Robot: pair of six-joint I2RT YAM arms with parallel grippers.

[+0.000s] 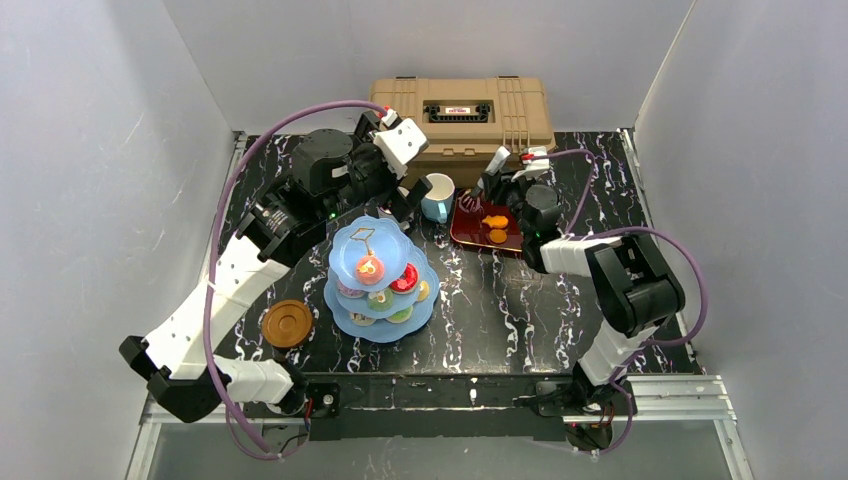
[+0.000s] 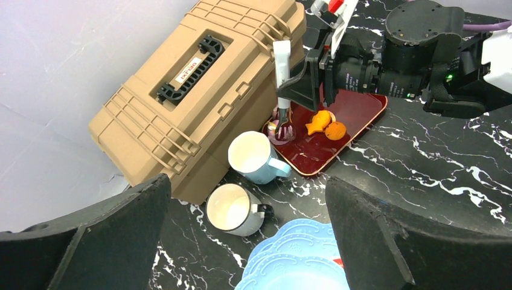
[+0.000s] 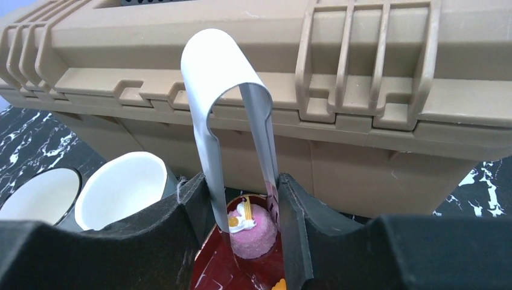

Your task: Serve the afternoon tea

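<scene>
My right gripper is shut on white-handled tongs [image 3: 208,78], one finger against each arm. In the right wrist view the tongs' tips stand on either side of a pink cake [image 3: 256,238] topped with cream; whether they touch it I cannot tell. That cake sits in the dark red tray [image 2: 361,118], near an orange fish-shaped piece [image 2: 319,121] and a round orange piece [image 2: 335,131]. My left gripper [image 1: 412,197] hangs open and empty near the cups. Below it stands the blue tiered stand [image 1: 345,252] with several treats.
A light blue cup [image 2: 256,160] and a white cup with a dark handle [image 2: 235,211] stand left of the tray. The tan case [image 1: 460,150] closes off the back. A brown round coaster [image 1: 287,323] lies at front left. The front right table is clear.
</scene>
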